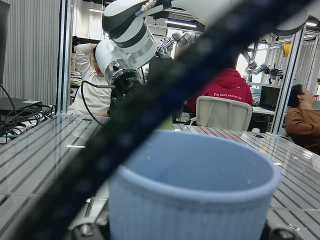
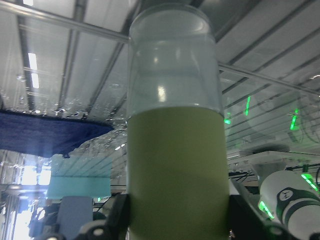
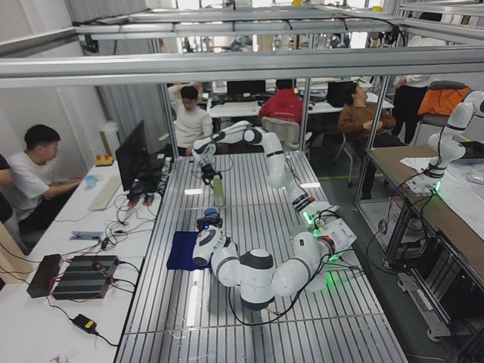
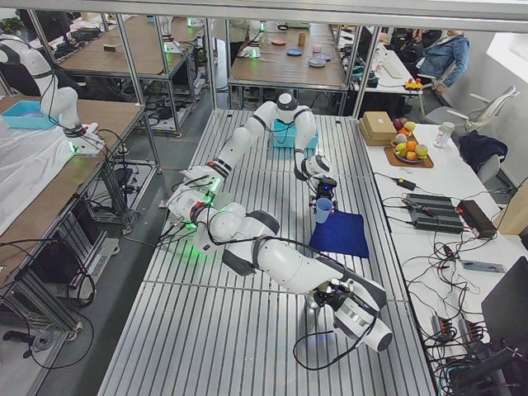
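A light blue cup (image 1: 192, 200) fills the lower middle of the left wrist view, held upright in my left gripper (image 4: 323, 202), which is shut on it above the dark blue cloth (image 4: 338, 235). The cup (image 4: 324, 213) also shows in the camera right view. My right gripper (image 3: 212, 175) is shut on a clear cylinder with olive-green contents (image 2: 177, 170), farther along the slatted table from the cup. The cylinder (image 3: 218, 193) is upright in the camera left view.
A turquoise bin (image 4: 280, 140) stands at one table end. Side desk (image 4: 437, 297) carries cables, electronics, boxes and a fruit plate. The slatted table (image 4: 198, 346) is largely bare around the arms. An aluminium frame surrounds it.
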